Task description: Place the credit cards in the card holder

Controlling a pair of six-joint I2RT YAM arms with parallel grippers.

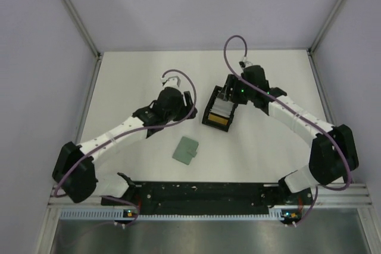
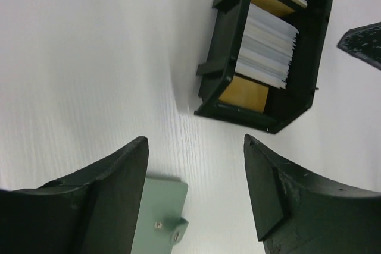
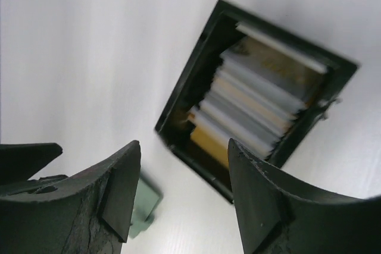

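Note:
A grey-green folder with a metal snap and a small tab, apparently the card holder (image 1: pixel 186 150) (image 2: pixel 159 212), lies flat on the table. Behind it and to the right stands a black box (image 1: pixel 224 128) (image 2: pixel 205 78) filled with a row of thin whitish cards (image 2: pixel 265 43) (image 3: pixel 244 99) and yellow-gold pieces (image 2: pixel 247 93); which of these are credit cards I cannot tell. My left gripper (image 1: pixel 191 106) is open and empty, left of the box. Over the box's upper part, my right gripper (image 1: pixel 225 89) hangs open with nothing between its fingers.
Both grippers are close together, the left gripper's fingers (image 3: pixel 30 159) showing at the left edge of the right wrist view. White table (image 1: pixel 131 75) is bare at the back left and to the right. A black strip (image 1: pixel 196 197) runs along the front.

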